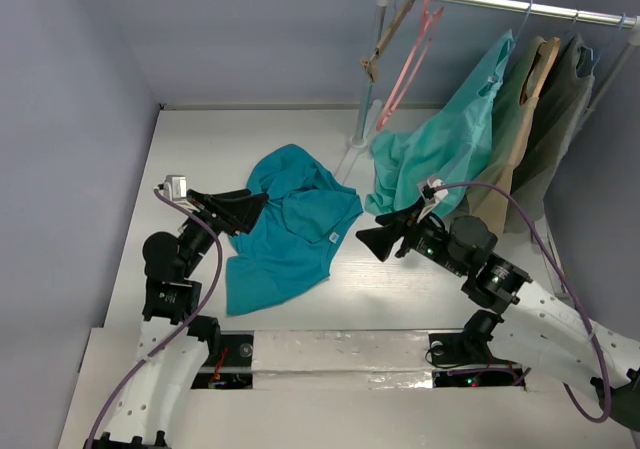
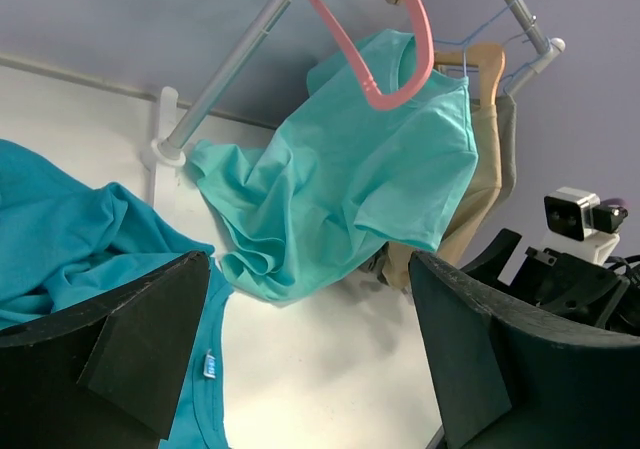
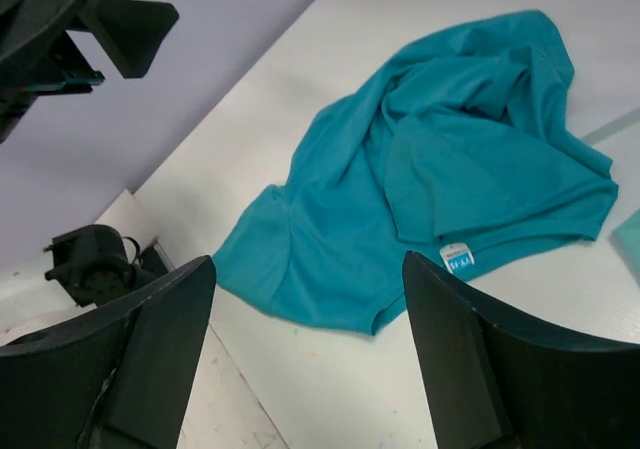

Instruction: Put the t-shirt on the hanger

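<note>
A teal t-shirt (image 1: 285,229) lies crumpled on the white table, a small white label near its right edge. It also shows in the right wrist view as a spread teal shirt (image 3: 350,199). A pink hanger (image 1: 410,59) hangs bare from the rail; its loop (image 2: 352,54) shows in the left wrist view. Above the shirt's left side, my left gripper (image 1: 262,205) is open and empty. My right gripper (image 1: 373,247) stands open to the right of the shirt, over bare table, with nothing between its fingers.
The metal rail (image 1: 480,1) carries a wooden hanger (image 1: 385,44), a light turquoise garment (image 1: 445,144) and brown and grey garments (image 1: 555,119) at the right. The rail's post foot (image 1: 356,144) stands behind the shirt. Bare table (image 1: 390,294) lies at front right.
</note>
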